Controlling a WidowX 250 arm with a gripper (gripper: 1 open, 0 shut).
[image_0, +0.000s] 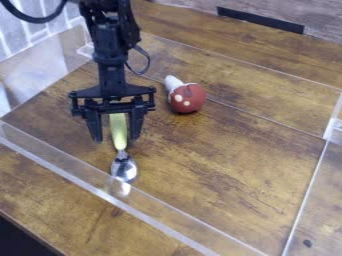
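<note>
My black gripper (114, 106) hangs open at the centre-left, low over a spoon with a pale yellow-green handle (119, 129) and a silver bowl (124, 172). The spoon lies lengthwise on the wooden floor of the workspace, its handle between or just beneath my fingers; whether they touch it is unclear. To the right of the gripper lies a red toy mushroom (186, 99) with white spots and a white stem, tipped on its side.
Clear low walls enclose the wooden surface (234, 170), along the left, the front and the right. The right of the surface is clear. A dark slot shows at the back right.
</note>
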